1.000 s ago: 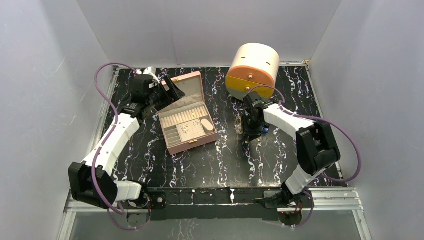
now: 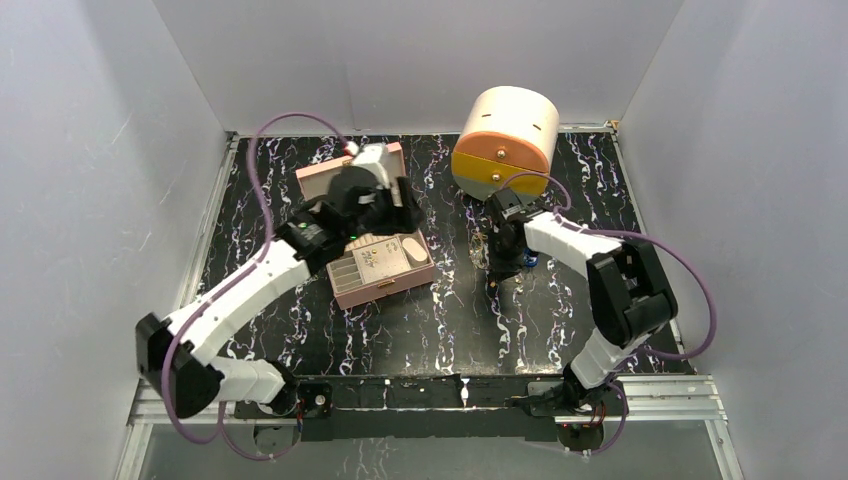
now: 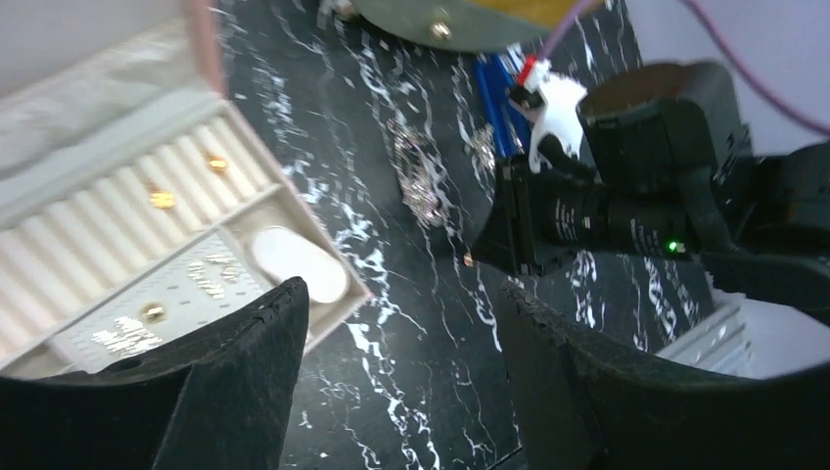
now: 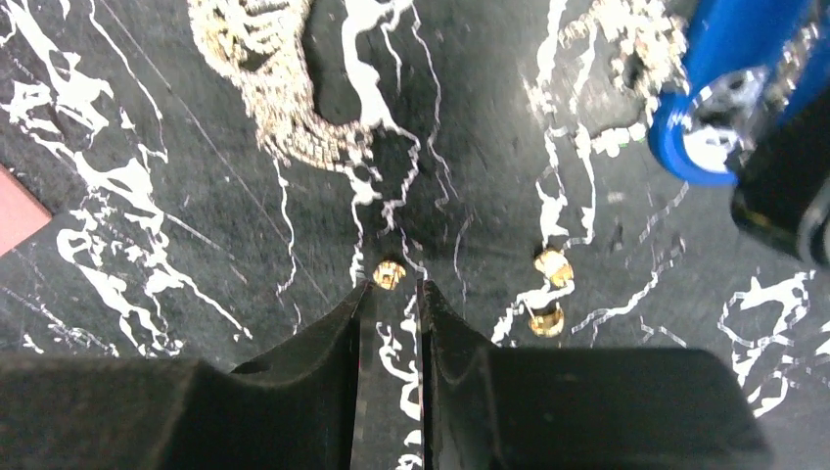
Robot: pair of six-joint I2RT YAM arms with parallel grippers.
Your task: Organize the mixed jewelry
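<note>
An open pink jewelry box (image 2: 355,285) holds small gold pieces in its ring rows and centre pad. My left gripper (image 2: 400,205) is above the box, blurred, its fingers apart (image 3: 399,372). My right gripper is low over the marble with a narrow gap between its fingertips, just beside a small gold stud (image 4: 388,274); nothing is visibly held. Two more gold pieces (image 4: 551,266) lie to its right. Tangled chains (image 4: 284,98) and a blue item (image 4: 690,147) with silver jewelry lie beyond.
A rounded cream, orange and yellow case (image 2: 505,130) stands at the back right. The marble surface (image 2: 445,340) is clear at the front middle. Grey walls enclose both sides and the back.
My left arm has swung right from the back left to over the jewelry box. The right arm has barely moved.
</note>
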